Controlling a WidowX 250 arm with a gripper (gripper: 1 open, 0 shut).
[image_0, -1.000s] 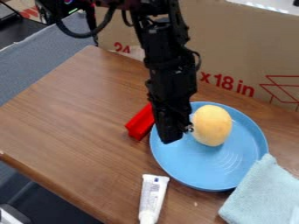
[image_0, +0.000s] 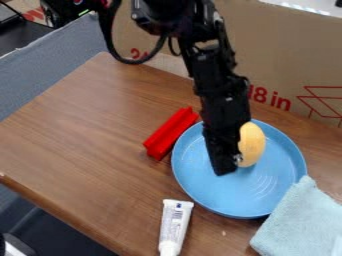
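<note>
A blue plate (image_0: 231, 196) sits on the wooden table, holding a round yellow object (image_0: 251, 141) on its right-rear part. The black arm comes down from the top, and its gripper (image_0: 227, 160) is low over the plate, directly in front of and left of the yellow object, partly covering it. Its fingertips look close together; nothing is visible between them, though they are small and dark.
A red object (image_0: 168, 132) lies left of the plate, a white tube (image_0: 174, 226) in front of it, and a light blue cloth (image_0: 297, 225) at the front right. A cardboard box (image_0: 294, 70) stands behind. The table's left side is clear.
The gripper has moved right and lower over the plate, now covering part of the yellow object, which has stayed in place.
</note>
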